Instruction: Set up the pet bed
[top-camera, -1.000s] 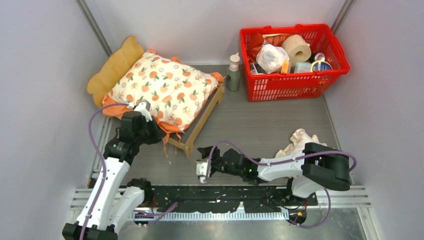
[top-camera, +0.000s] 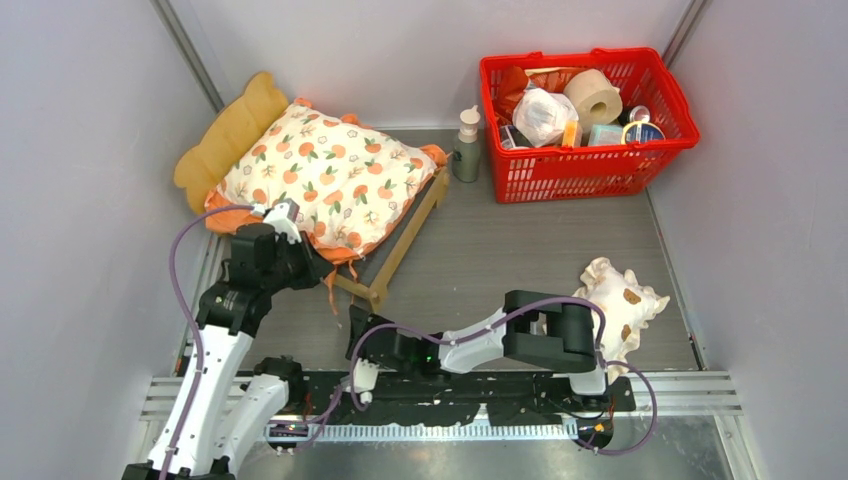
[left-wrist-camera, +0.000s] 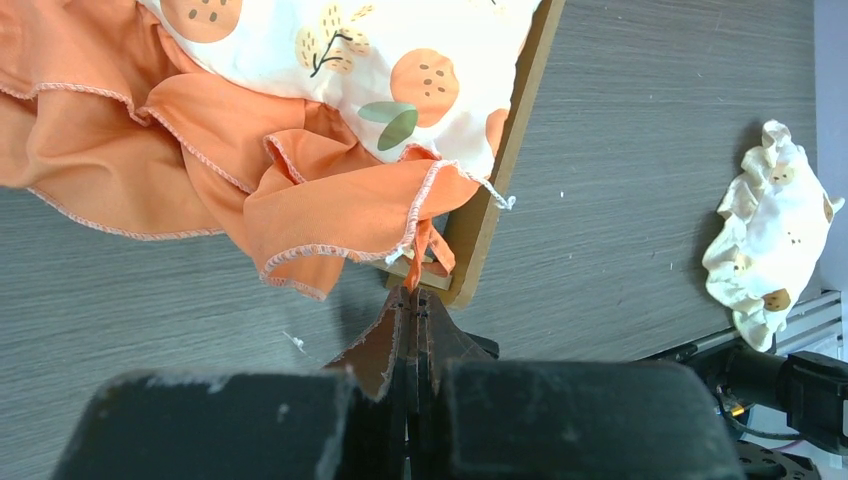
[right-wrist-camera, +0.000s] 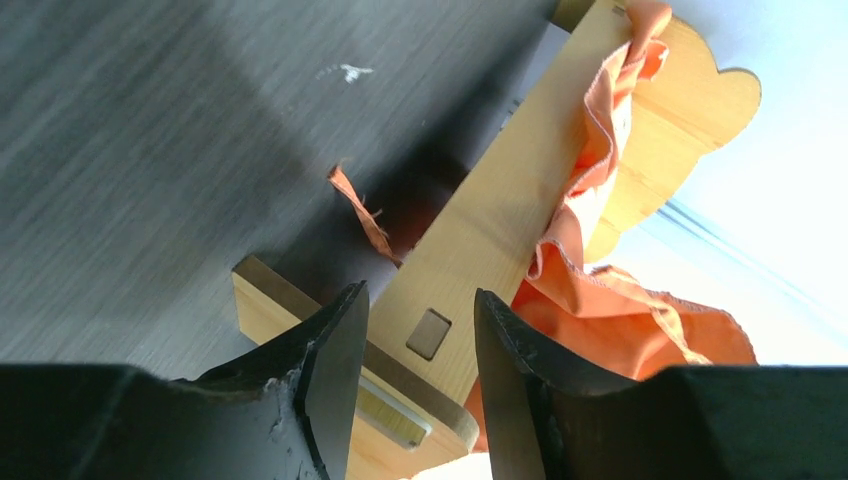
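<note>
The wooden pet bed (top-camera: 405, 240), with a yellow headboard (top-camera: 225, 140), holds an orange-trimmed cushion (top-camera: 325, 175) printed with oranges. My left gripper is shut at the bed's near corner, its tips at an orange tie hanging from the cushion; whether the tie is pinched is unclear. My right gripper is part open, its fingers either side of the bed's wooden corner in the right wrist view, apparently not closed on it. A loose orange tie (right-wrist-camera: 365, 215) shows beside the board. A small ruffled pillow (top-camera: 620, 305) lies at the right.
A red basket (top-camera: 590, 170) of supplies stands at the back right, a green bottle (top-camera: 465, 155) beside it. Walls enclose the sides and back. The middle of the floor right of the bed is clear.
My right arm has swung left along the front edge toward the bed's near corner, uncovering more of the small pillow. The left arm and bed look nearly unchanged.
</note>
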